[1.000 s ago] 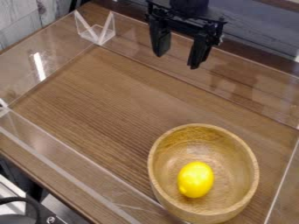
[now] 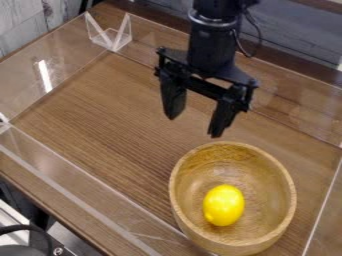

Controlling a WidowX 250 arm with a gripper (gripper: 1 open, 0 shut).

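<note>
My black gripper [image 2: 201,100] hangs over the upper middle of the wooden table [image 2: 94,140], open with nothing seen between its fingers. Below it and a little to the right, a wooden bowl [image 2: 201,180] holds a yellow lemon-like object [image 2: 225,204]. The gripper is above and behind the bowl, apart from it.
A small clear plastic V-shaped holder [image 2: 110,30] stands at the back left. The table's left and middle are clear. A dark cable lies at the lower left corner, and walls edge the back.
My gripper has come forward from the back of the table toward the bowl and appears larger. The bowl and yellow object are unmoved.
</note>
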